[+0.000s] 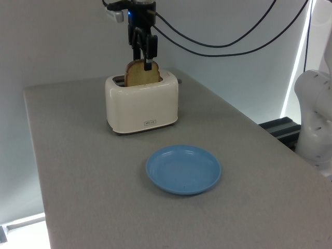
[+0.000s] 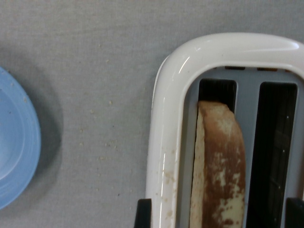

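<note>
A white toaster (image 1: 141, 109) stands toward the back of the table, with a slice of bread (image 1: 141, 75) upright in one slot, its top above the rim. In the wrist view the slice (image 2: 221, 166) fills the left slot; the right slot is empty. My gripper (image 1: 142, 62) hangs just over the bread, its fingers open and spread to either side of the slice, as its tips along the bottom edge of the wrist view (image 2: 218, 213) show.
A blue plate (image 1: 183, 169) lies in front of the toaster and is empty. The grey table (image 1: 88, 192) is otherwise clear. A white robot body (image 1: 314, 119) stands at the right beside the table. Cables loop above.
</note>
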